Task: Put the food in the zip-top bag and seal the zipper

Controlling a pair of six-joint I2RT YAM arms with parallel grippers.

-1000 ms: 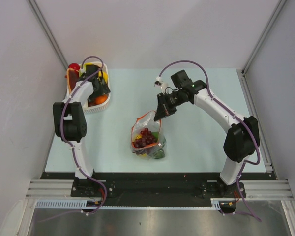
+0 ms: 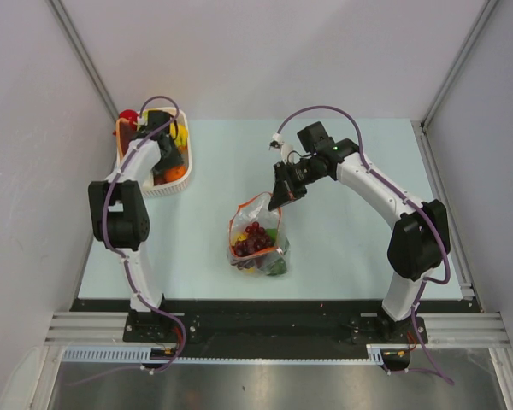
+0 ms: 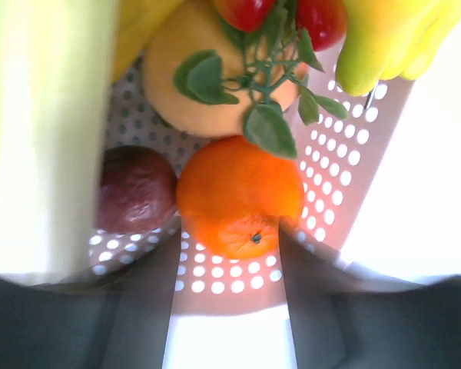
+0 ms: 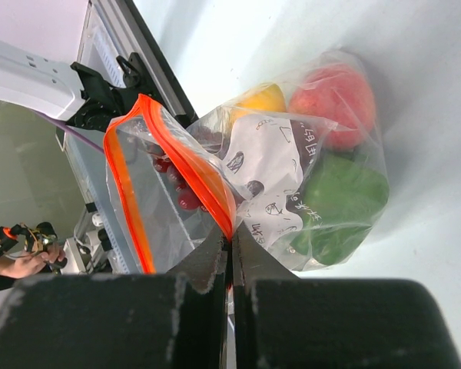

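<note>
The clear zip bag point(image 2: 258, 256) with orange zipper stands open at table centre, holding red grapes, yellow, red and green food. My right gripper is shut on the bag's upper edge. At the upper left, my left gripper hangs part open over the white food basket. An orange point(image 3: 238, 192) lies just beyond its fingertips, beside a dark red fruit point(image 3: 138, 188), a peach-coloured fruit point(image 3: 184, 69), leafy tomatoes and yellow bananas.
The table point(image 2: 359, 256) is clear around the bag and on the right. The basket sits against the table's left back corner.
My left arm has shifted slightly back toward the near side and left over the basket. The right arm and bag are still.
</note>
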